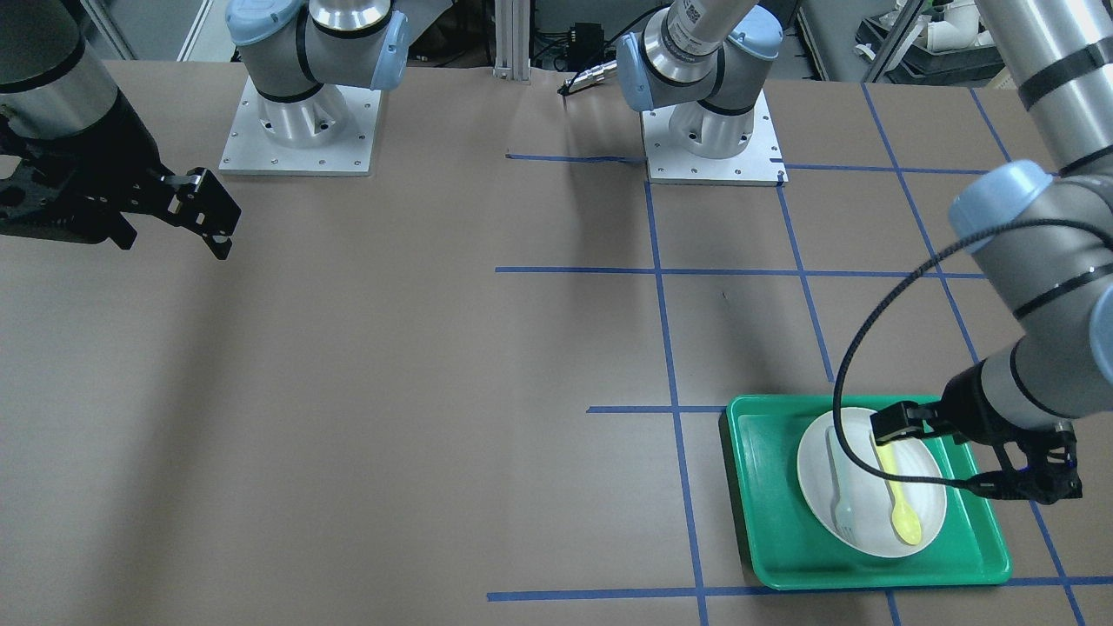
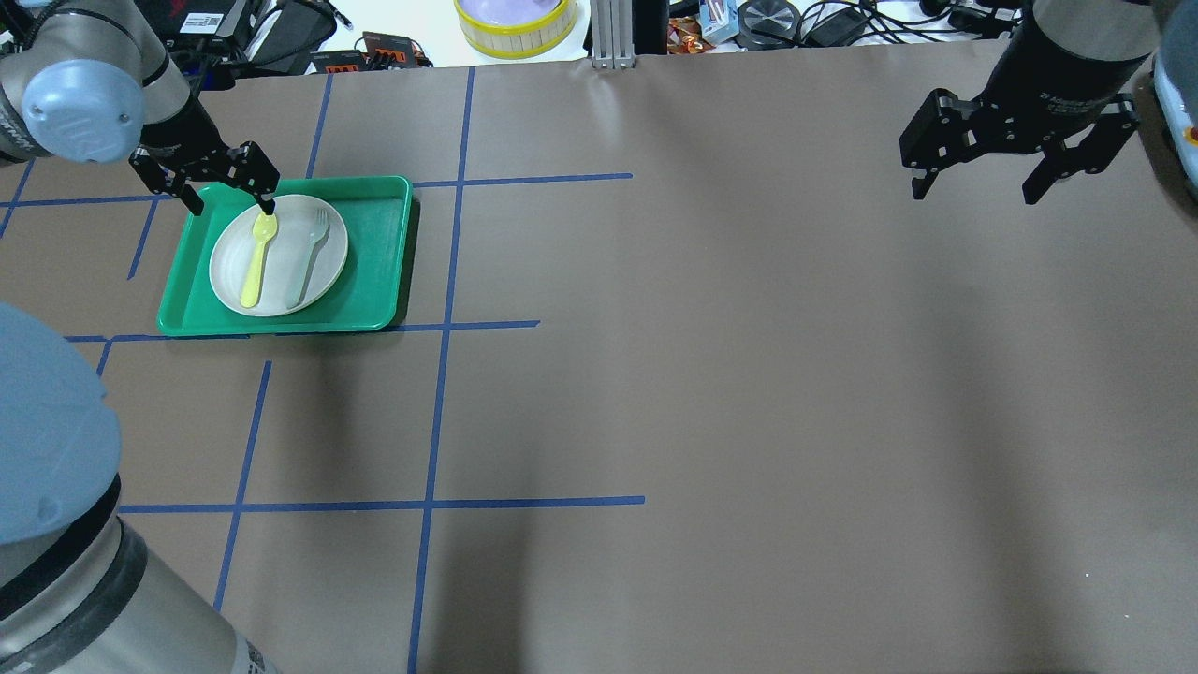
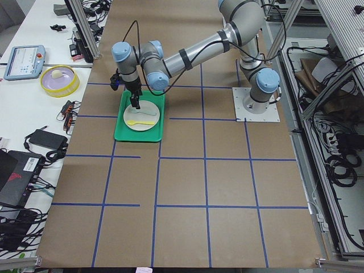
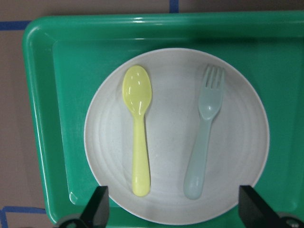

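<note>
A green tray (image 2: 378, 253) holds a white plate (image 4: 171, 133) with a yellow spoon (image 4: 138, 156) and a pale blue fork (image 4: 200, 156) lying side by side on it, as the left wrist view shows. My gripper (image 2: 230, 202) is over the tray, above the plate's edge; in the left wrist view its two black fingers (image 4: 95, 209) frame the lower edge of the plate, apart, with nothing between them but the view of plate and tray below.
A second black gripper (image 2: 1011, 140) hangs at the far side of the table. The middle of the table (image 2: 730, 371) is bare. Equipment and cables lie along the table's edge.
</note>
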